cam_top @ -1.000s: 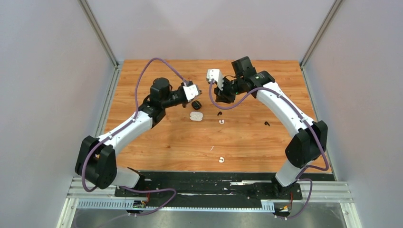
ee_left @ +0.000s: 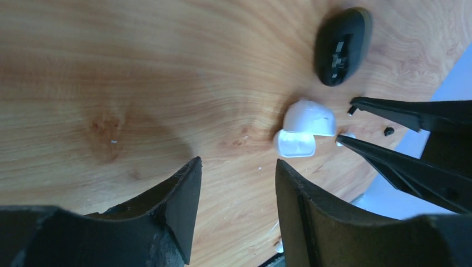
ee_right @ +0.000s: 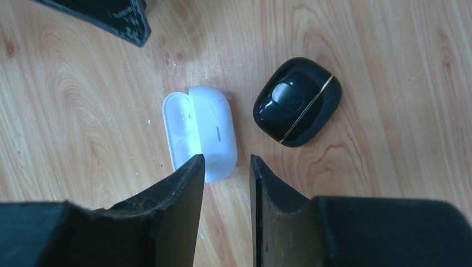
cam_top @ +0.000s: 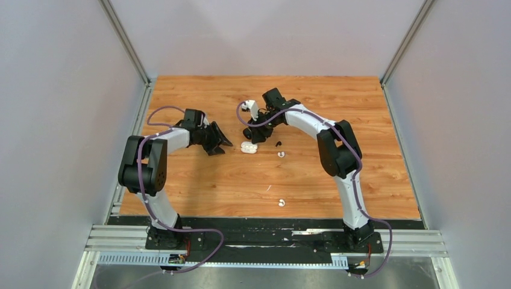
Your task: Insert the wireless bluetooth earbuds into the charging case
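The white charging case (cam_top: 249, 147) lies mid-table with its lid up, its empty-looking tray showing in the right wrist view (ee_right: 212, 133). My right gripper (cam_top: 258, 136) hangs just above and behind it, fingers (ee_right: 172, 200) part open, nothing visible between them. My left gripper (cam_top: 220, 144) is low to the case's left, part open and empty, pointed toward it (ee_left: 238, 177). White earbuds (cam_top: 281, 154) (cam_top: 281, 203) lie to the case's right and near the front edge.
A black rounded case (ee_right: 296, 102) lies just behind the white one. A small black earbud (cam_top: 278, 144) is to the right. The front-left table is clear.
Both grippers have descended toward the white case; the right moved left over it, and the left swung down to its left side. The objects on the table look unmoved.
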